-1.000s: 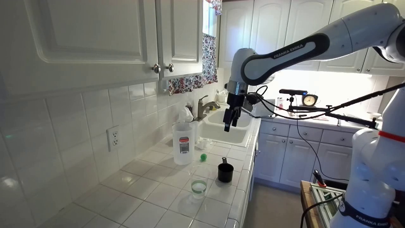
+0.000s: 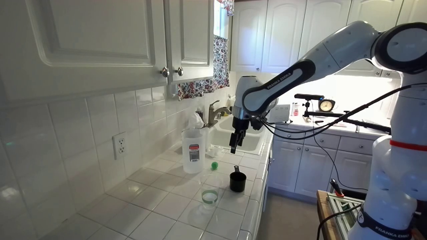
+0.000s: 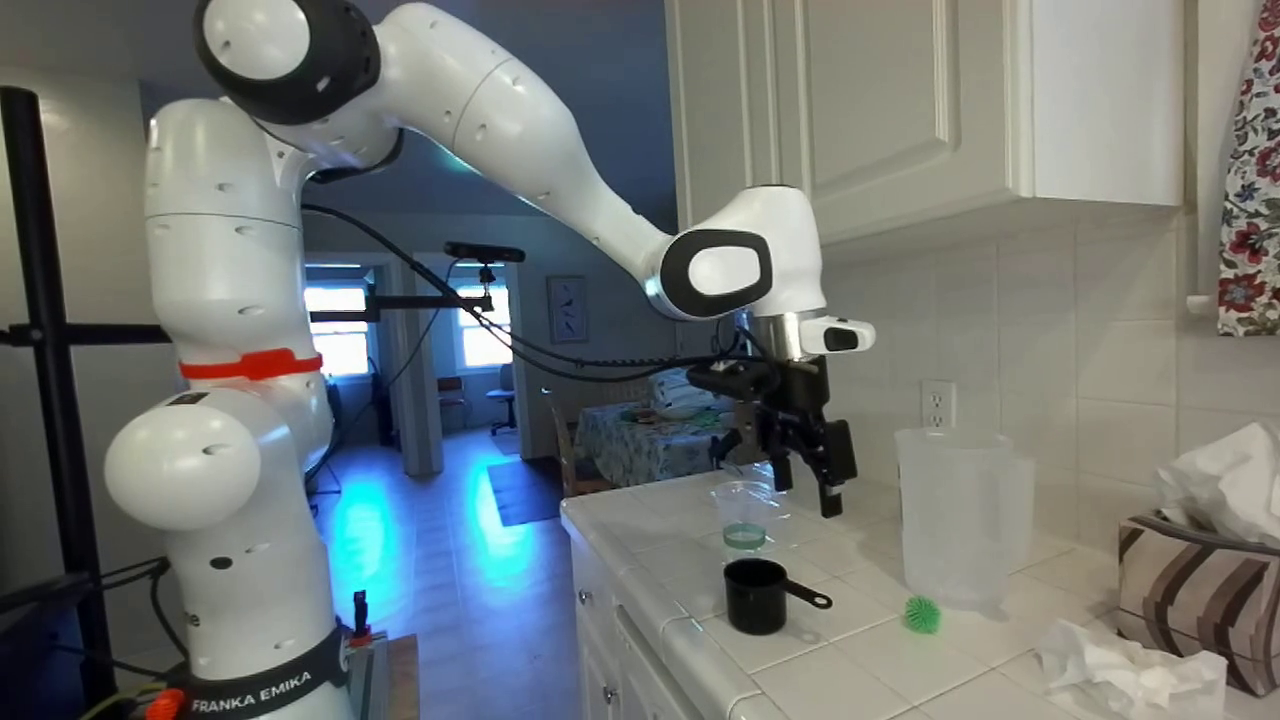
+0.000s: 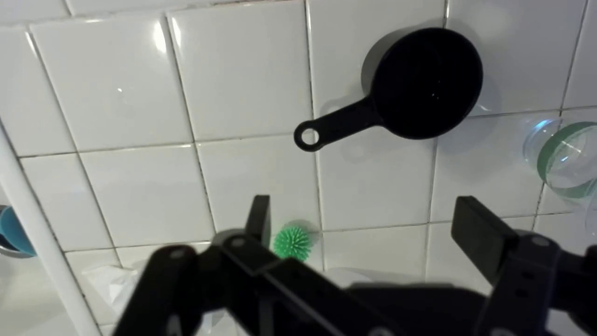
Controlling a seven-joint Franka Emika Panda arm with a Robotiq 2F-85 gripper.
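My gripper hangs above the tiled counter, its fingers (image 4: 258,219) spread wide with nothing between them. Below it on the tiles lies a small spiky green ball (image 4: 292,243), seen near the left finger in the wrist view. A black measuring cup (image 3: 756,596) stands upright, its handle (image 4: 342,124) pointing toward the sink side. Beside it is a clear plastic cup (image 2: 209,196) with a green band. The tall translucent pitcher (image 3: 960,516) stands by the wall, close to the ball.
Crumpled tissue (image 3: 1130,674) and a striped tissue box (image 3: 1200,594) lie near the sink (image 2: 240,140). Overhead, a wall cabinet (image 2: 100,40) juts out over the counter. Bare tiles stretch across the near counter in exterior view 1.
The arm has come down and moved left in exterior view 1, bringing my gripper lower over the counter. The cups, ball and pitcher have stayed where they were.
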